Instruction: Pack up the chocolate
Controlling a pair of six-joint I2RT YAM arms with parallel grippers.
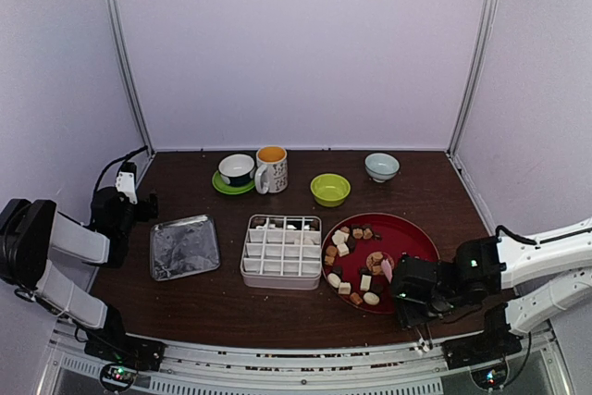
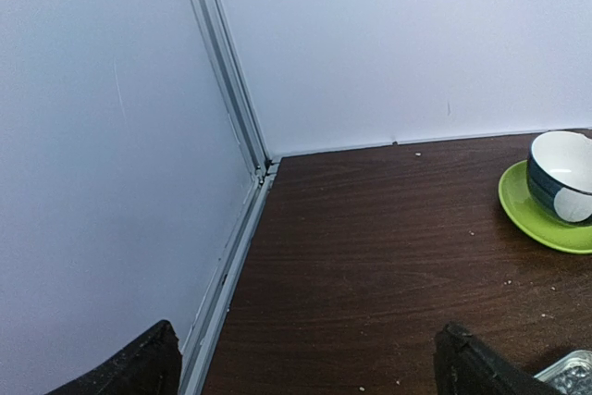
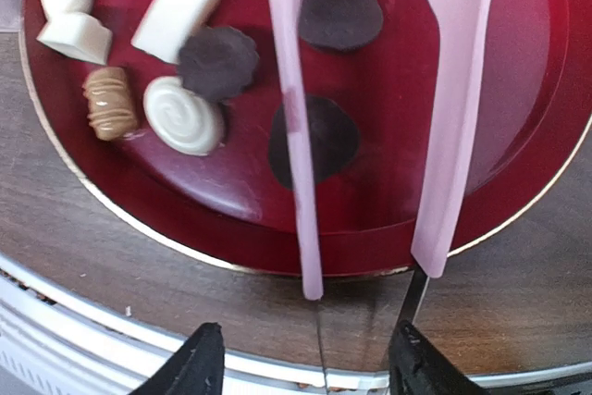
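A red plate [image 1: 407,238] holds several chocolates, white, brown and dark, seen close in the right wrist view [image 3: 180,116]. Pink tongs [image 3: 444,173] lie across it, their handle ends over the near rim. My right gripper is just beyond those ends with its fingers apart, the tongs' thin metal arms between them. A white compartment box [image 1: 281,279] stands left of the plate, with some items in its back cells. My left gripper stands open at the table's left side.
A clear lid [image 1: 183,249] lies left of the box. A green saucer with cup [image 1: 236,169], a mug [image 1: 271,173], a lime bowl [image 1: 330,190] and a pale blue bowl [image 1: 381,166] stand at the back.
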